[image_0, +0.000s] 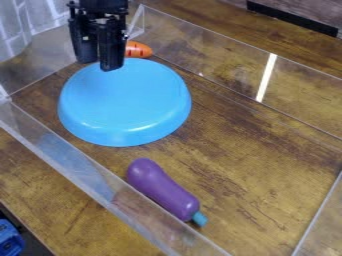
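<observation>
My black gripper (98, 45) hangs at the upper left, over the back part of a round blue dome-shaped object (123, 105), which looks like an upturned bowl or plate. Whether its fingers are open or shut is unclear. Behind the gripper, to its right, an orange carrot-like toy (136, 49) is partly hidden. A purple eggplant-like toy (162, 187) with a teal tip lies at the bottom middle.
Clear plastic walls (80, 190) enclose the wooden surface (241, 150). The right half of the enclosed area is bare. A blue object (7, 240) sits outside at the lower left.
</observation>
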